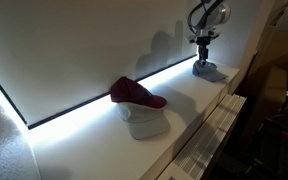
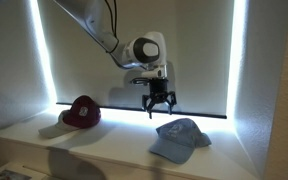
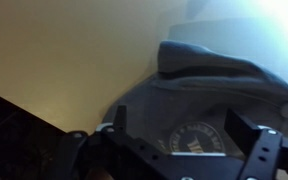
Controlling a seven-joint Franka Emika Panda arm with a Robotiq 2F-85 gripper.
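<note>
A grey-blue cap (image 2: 180,138) lies on the white ledge, with its brim toward the front edge. My gripper (image 2: 159,106) is just above and behind it, pointing down and open. In the wrist view the cap (image 3: 209,85) fills much of the space below the gripper, its round emblem between the spread fingers. Whether a finger touches the cloth I cannot tell. In exterior view 1 the gripper (image 1: 203,57) hangs low over the same cap (image 1: 209,71).
A dark red cap (image 1: 129,91) rests against a pale cap (image 1: 144,121) farther along the ledge (image 1: 69,150). A wall panel (image 1: 74,40) with light along its lower edge stands behind. Clear ledge separates the caps from the grey-blue one.
</note>
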